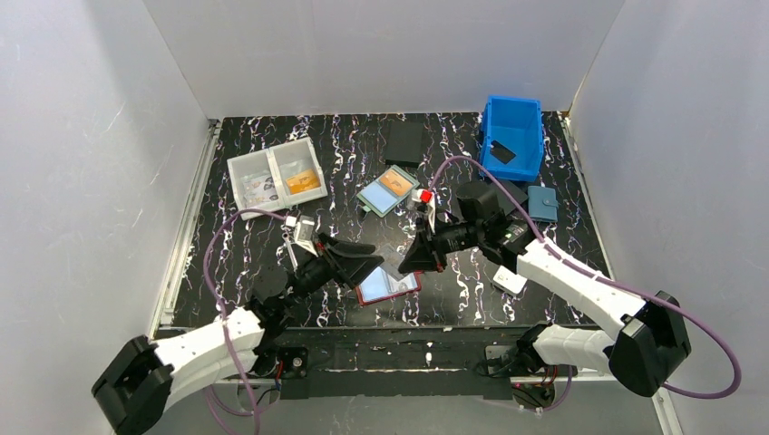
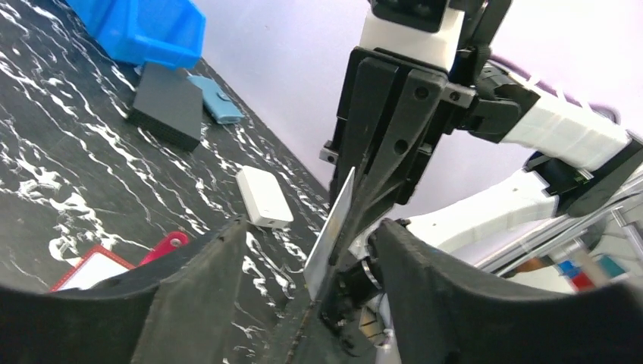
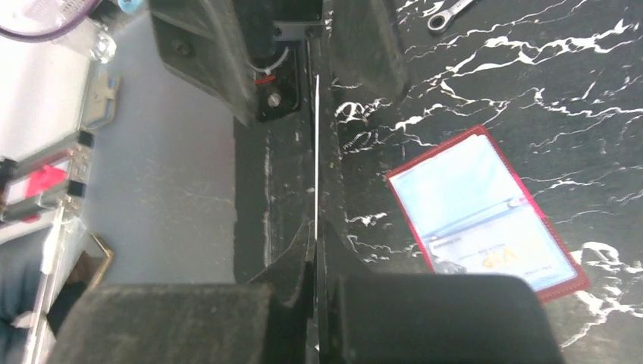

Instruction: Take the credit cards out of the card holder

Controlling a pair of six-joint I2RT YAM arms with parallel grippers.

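Observation:
A thin translucent card (image 1: 392, 257) is held in the air by my right gripper (image 1: 408, 266), shut on it; in the left wrist view the card (image 2: 327, 235) stands nearly edge-on. My left gripper (image 1: 354, 268) is open beside the card's left side, its fingers not touching it. Below, a red-edged card holder (image 3: 448, 190) lies open on the table with a clear sleeve and a card marked VIP (image 3: 502, 258) in it. A second open holder (image 1: 387, 190), green-edged with an orange card, lies farther back.
A white two-part box (image 1: 245, 165) is at the back left, a blue bin (image 1: 524, 118) at the back right. A black block (image 1: 404, 140), a blue wallet (image 1: 542, 205), a white box (image 1: 510, 281) and a wrench (image 3: 442, 19) also lie on the table.

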